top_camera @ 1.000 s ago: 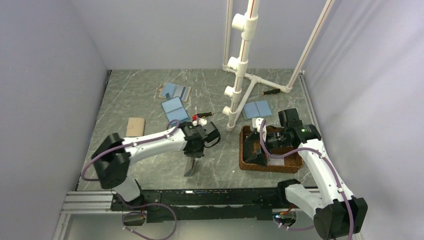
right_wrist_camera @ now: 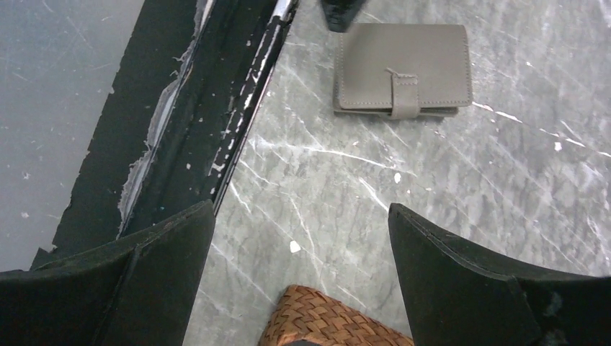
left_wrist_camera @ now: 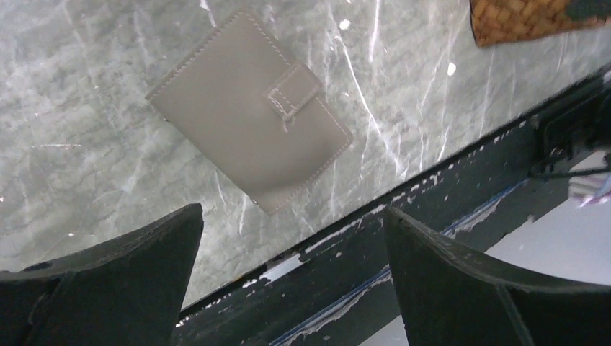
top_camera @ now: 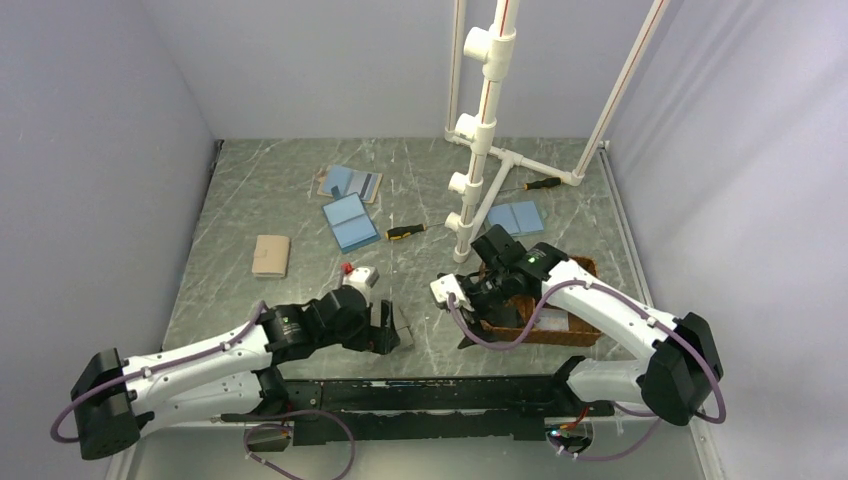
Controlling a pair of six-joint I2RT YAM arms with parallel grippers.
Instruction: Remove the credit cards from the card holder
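A grey card holder with a stitched edge and strap lies closed on the table near the front edge, seen in the left wrist view (left_wrist_camera: 245, 115) and right wrist view (right_wrist_camera: 400, 61); in the top view it is mostly behind my left gripper (top_camera: 380, 330). That gripper is open above the card holder, nothing between its fingers. My right gripper is open and empty beside the card holder, over the table by the wicker basket's edge. No cards show on the card holder.
The wicker basket (top_camera: 545, 336) sits at the right. A beige holder (top_camera: 271, 255), blue holders (top_camera: 350, 220), screwdrivers (top_camera: 405, 231) and a white pipe stand (top_camera: 462, 200) occupy the left and back. The black front edge (top_camera: 420, 395) runs close below.
My left arm has drawn back toward the front left. My right gripper has moved left and down, out of the basket area toward the card holder.
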